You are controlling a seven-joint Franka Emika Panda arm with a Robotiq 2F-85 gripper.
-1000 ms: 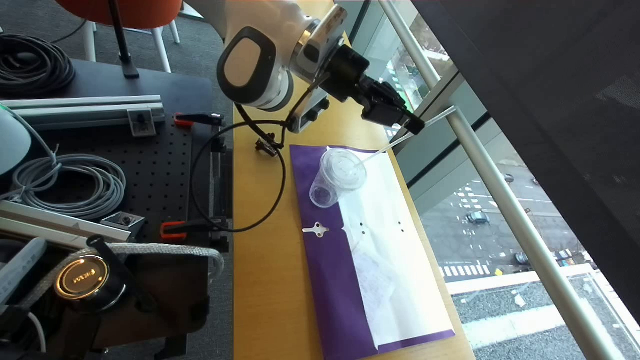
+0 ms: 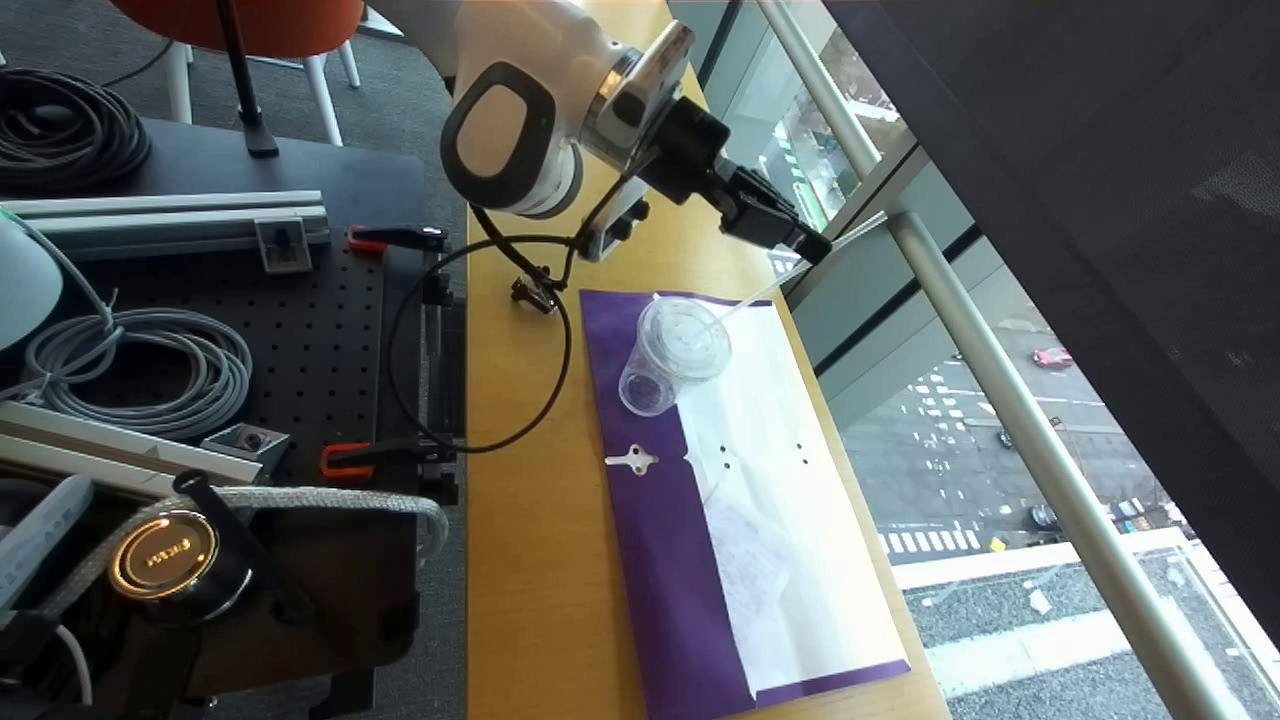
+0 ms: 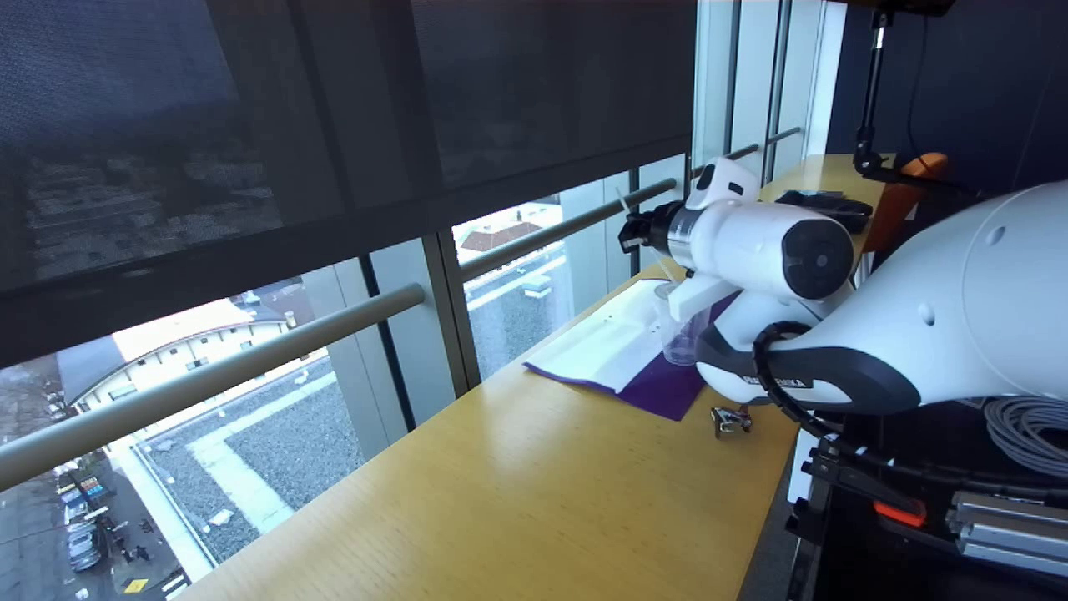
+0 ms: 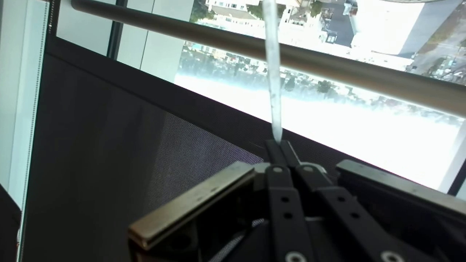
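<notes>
A clear plastic cup with a clear lid stands at the far end of a white and purple sheet. From its lid a thin whitish straw slants up to my gripper, which is shut on it; a length of straw sticks out past the fingertips. The wrist view has the straw rising from between the closed fingertips, while the cup is out of sight there. In the second exterior view the arm partly hides the cup.
The sheet lies on a narrow wooden table. A metal rail, window and dark blind border one side. A small metal clamp and a loop of black cable are near the arm. The table's near end is bare.
My gripper has shifted slightly left in the first exterior view, and the straw has moved with it. The cup's lid has shifted very slightly left; its base looks unmoved.
</notes>
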